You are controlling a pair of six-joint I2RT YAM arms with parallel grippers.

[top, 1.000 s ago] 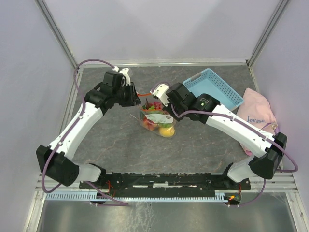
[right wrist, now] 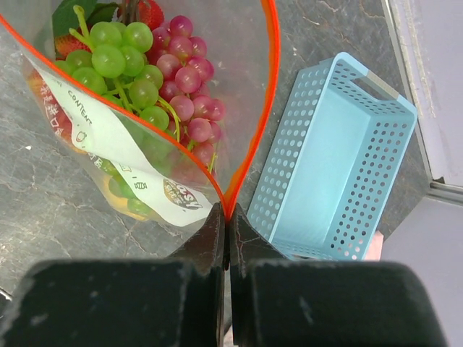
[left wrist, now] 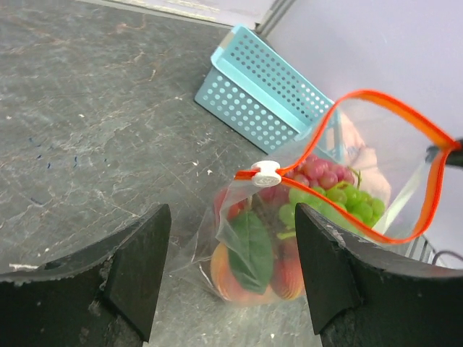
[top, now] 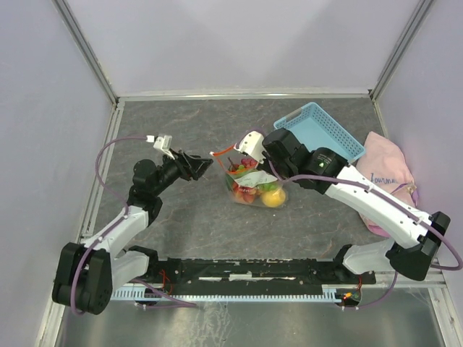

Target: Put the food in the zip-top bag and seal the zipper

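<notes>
The clear zip top bag with orange zipper stands mid-table, filled with grapes, a pear or apple and a yellow fruit. Its mouth is open; a white slider shows in the left wrist view. My right gripper is shut on the bag's rim at the corner where the orange edges meet. My left gripper stands open just left of the bag, the slider beyond its fingertips, nothing between them.
A blue perforated basket sits empty at the back right. A pink cloth bag lies along the right edge. The left and back-left tabletop is clear.
My left gripper has come away from the bag and is now lower and nearer the front. My right gripper moved rightward with the bag, which shifted along with it.
</notes>
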